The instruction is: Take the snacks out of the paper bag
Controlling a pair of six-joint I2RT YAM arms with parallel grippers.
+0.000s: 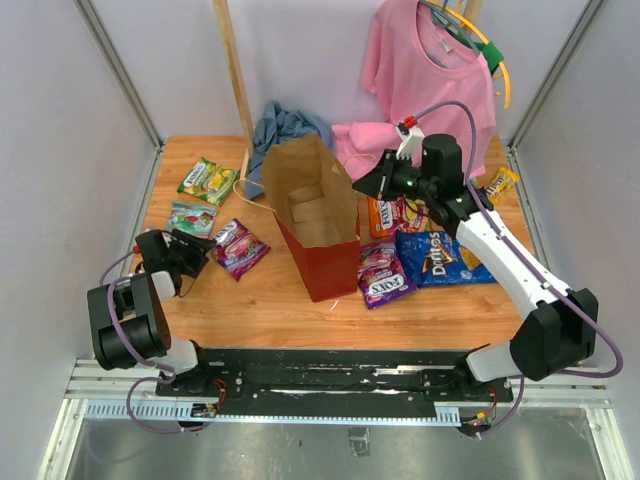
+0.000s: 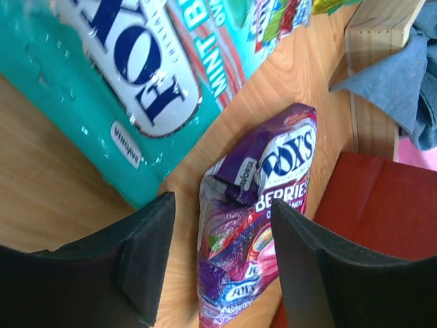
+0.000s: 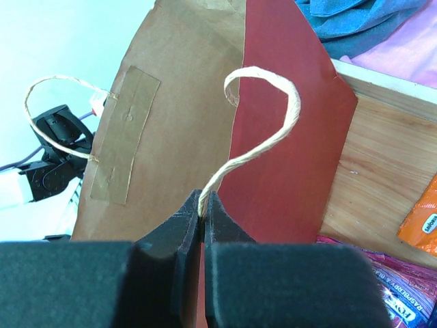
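The paper bag (image 1: 310, 200) stands in the middle, red outside, brown inside, with no snacks visible in it. My left gripper (image 1: 201, 256) is low on the left, open, beside a teal Fox's mint bag (image 2: 116, 82) and a purple Fox's berries bag (image 2: 246, 260), with nothing held. My right gripper is raised at the bag's right edge, shut, with a rope handle (image 3: 263, 147) running to its fingertips; whether it pinches it I cannot tell from depth. On the right lie a purple Fox's bag (image 1: 383, 287), a blue Doritos bag (image 1: 440, 262) and other snacks.
A green snack bag (image 1: 208, 181) lies at the back left. Blue cloth (image 1: 285, 130), pink shirts (image 1: 425, 60) and wooden posts (image 1: 237, 80) are at the back. Bare table lies at the front left and front middle.
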